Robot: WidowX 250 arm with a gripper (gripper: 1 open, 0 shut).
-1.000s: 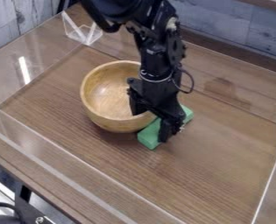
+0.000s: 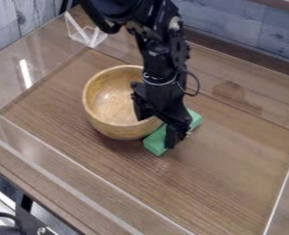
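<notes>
A tan wooden bowl (image 2: pixel 110 99) sits near the middle of the wooden table (image 2: pixel 134 184). Just to its right lies a flat green object (image 2: pixel 162 139). The black arm comes down from the top, and its gripper (image 2: pixel 159 123) is low over the right rim of the bowl and the green object, hiding part of both. The fingertips are dark and overlap the green object; whether they are open, shut or holding it cannot be told.
Clear table lies to the right, left and front. A pale translucent item (image 2: pixel 85 32) is at the back left, near a grey wooden wall (image 2: pixel 257 41).
</notes>
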